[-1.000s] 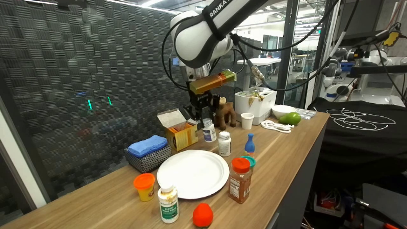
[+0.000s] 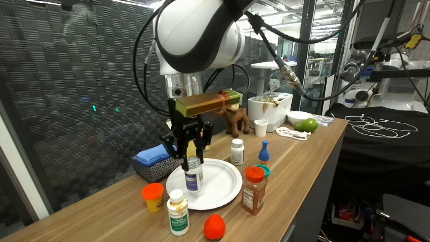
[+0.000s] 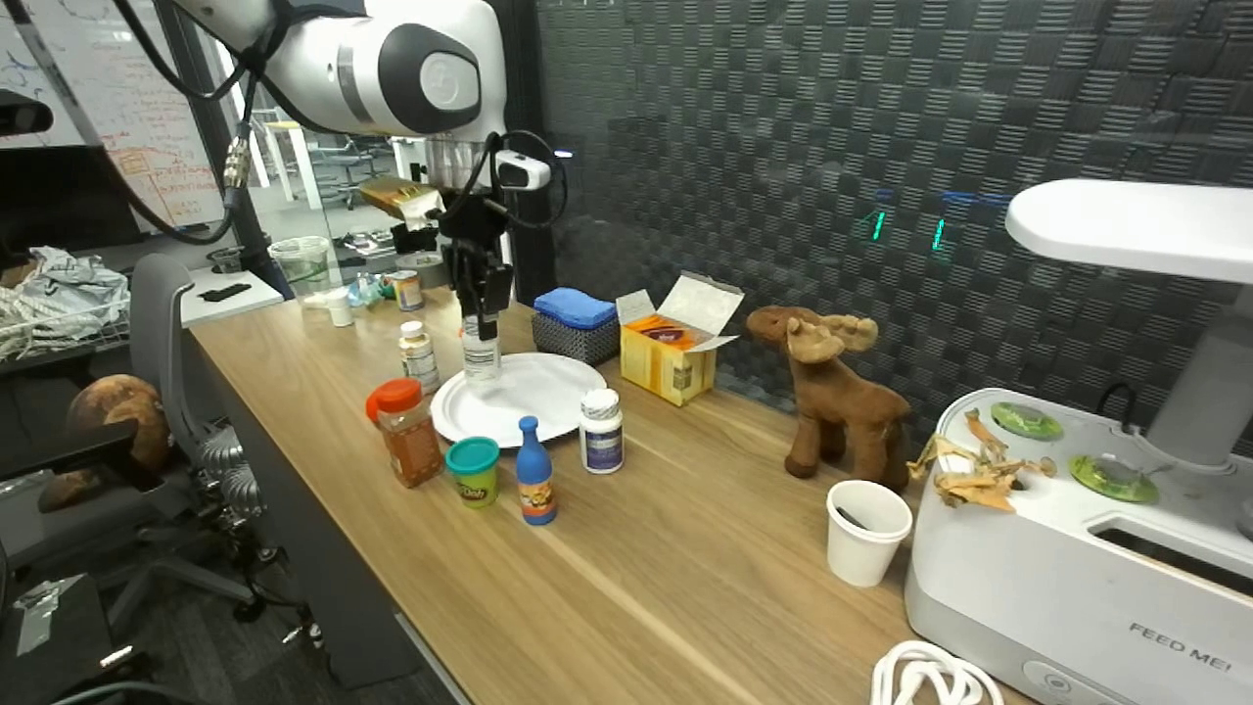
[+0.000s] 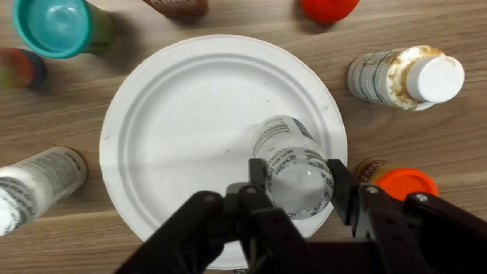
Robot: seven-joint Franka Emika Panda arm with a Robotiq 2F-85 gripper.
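Observation:
A white pill bottle with a purple label (image 2: 194,179) is upright over the left part of the white plate (image 2: 221,181). My gripper (image 2: 193,161) is shut on its cap end, one finger on each side. In the wrist view the bottle (image 4: 290,141) leans into the picture between my fingers, above the plate's inner area near its rim. Whether its base touches the plate is hard to tell. Exterior view 2 shows my gripper (image 3: 484,323) pointing down, the held bottle (image 3: 482,362) under it.
Close around the plate stand a second pill bottle (image 3: 601,433), a plant food bottle (image 2: 178,213), an orange-lidded tub (image 2: 153,197), a red-lidded spice jar (image 2: 254,191), a teal-lidded tub (image 3: 473,472) and a blue bottle (image 3: 534,476). A yellow box (image 3: 667,358) sits behind. Most of the plate is bare.
The arm has carried the pill bottle from beside the yellow box, near the other pill bottle, leftward and toward the camera, over the plate. The surrounding objects have stayed put.

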